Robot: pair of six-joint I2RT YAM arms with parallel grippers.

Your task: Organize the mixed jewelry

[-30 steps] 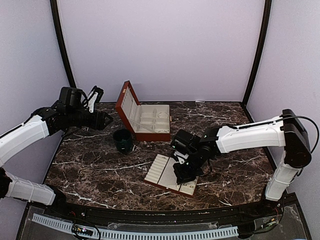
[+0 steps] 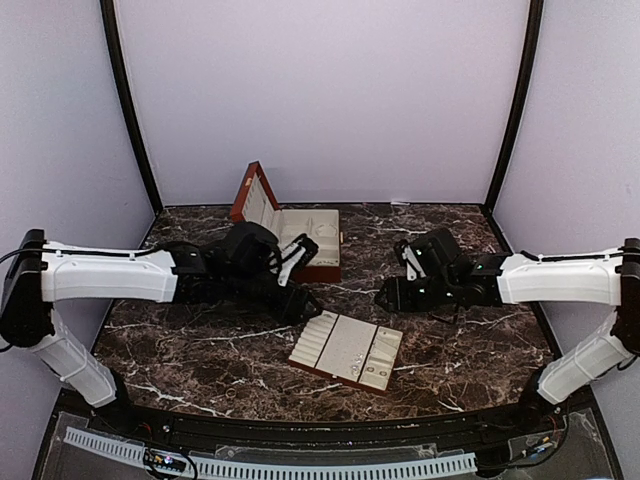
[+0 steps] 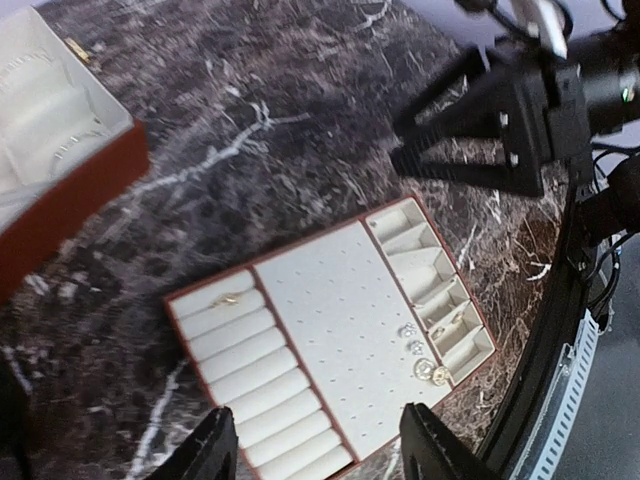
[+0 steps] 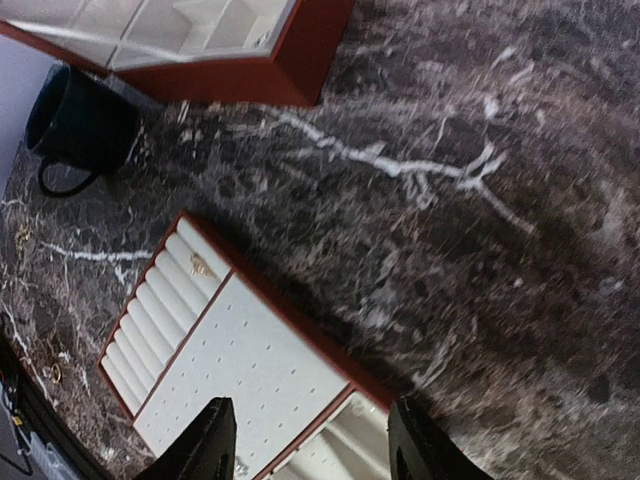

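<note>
A flat jewelry tray [image 2: 335, 345] with ring rolls, a plain middle and small compartments lies at the front centre. A gold piece [image 3: 228, 299] sits among the rolls; several small pieces [image 3: 423, 368] lie at the middle section's edge and in the compartments. Behind stands the open red jewelry box [image 2: 310, 240]. My left gripper hangs above and left of the tray, open and empty. My right gripper is over the tray's back right, its fingers apart with nothing seen between them.
A dark mug [image 4: 80, 125] stands left of the tray, hidden by my left arm in the top view. The marble table [image 2: 450, 380] is clear at the right and back right.
My left arm has swung right and forward toward the centre. My right gripper has moved back and right, away from the tray's middle, uncovering the small pieces there.
</note>
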